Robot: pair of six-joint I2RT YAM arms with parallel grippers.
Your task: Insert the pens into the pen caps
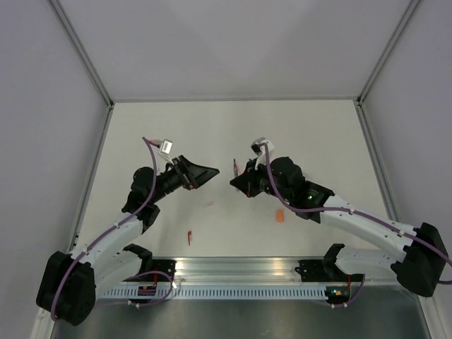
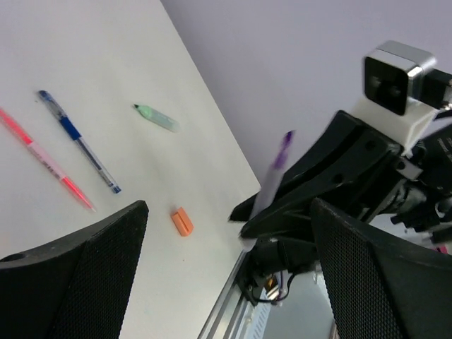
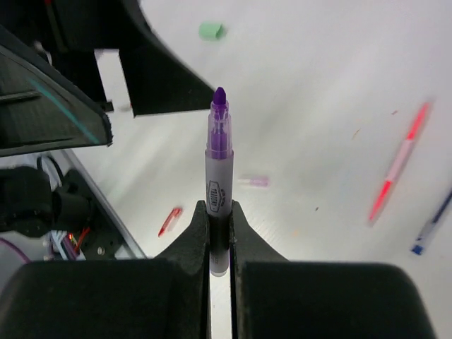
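Note:
My right gripper (image 1: pixel 237 182) is shut on an upright purple marker (image 3: pixel 219 176), its purple tip uncovered at the top. To its left, my left gripper (image 1: pixel 205 176) stands open with nothing between its fingers; in the left wrist view the marker (image 2: pixel 270 185) appears beyond the fingers. On the white table lie a red pen (image 3: pixel 397 162), a blue pen (image 2: pixel 81 145), a green marker (image 2: pixel 155 117), an orange piece (image 1: pixel 280 216), a small red piece (image 1: pixel 189 238) and a pale pink-purple piece (image 3: pixel 254 181).
Grey walls enclose the table (image 1: pixel 233 123) at the back and sides. A metal rail (image 1: pixel 233 265) runs along the near edge. The back of the table is clear.

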